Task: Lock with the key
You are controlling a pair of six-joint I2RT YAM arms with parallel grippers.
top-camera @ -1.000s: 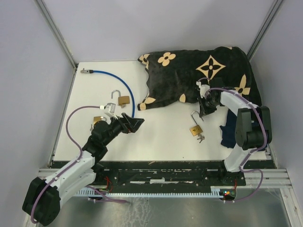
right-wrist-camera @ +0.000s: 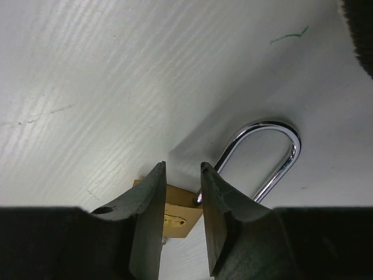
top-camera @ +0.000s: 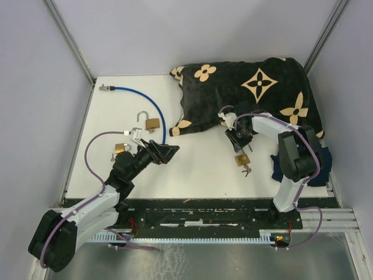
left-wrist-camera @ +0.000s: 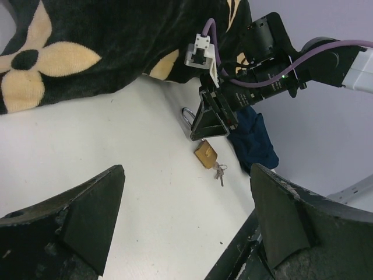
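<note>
A brass padlock (top-camera: 242, 159) with its long steel shackle sticking up lies on the right of the white board, a key (top-camera: 247, 171) at its lower end. My right gripper (top-camera: 235, 146) hangs over the shackle end; in the right wrist view its open fingers (right-wrist-camera: 145, 216) frame the lock body (right-wrist-camera: 180, 227) and one shackle leg (right-wrist-camera: 224, 157), with nothing visibly held. The left wrist view also shows the lock (left-wrist-camera: 206, 153) and key (left-wrist-camera: 220, 174) under the right arm. My left gripper (top-camera: 166, 153) stands open at the left-middle of the board, away from that lock.
A black patterned cloth (top-camera: 250, 81) covers the back right, and a dark blue cloth (top-camera: 309, 175) lies at the right edge. Other padlocks (top-camera: 152, 123) and a blue cable (top-camera: 140, 93) lie at the left. The centre front of the board is clear.
My right gripper has moved leftward and a little down the top view, to over the shackle and lock. The left arm has shifted slightly. The padlock looks about where it was.
</note>
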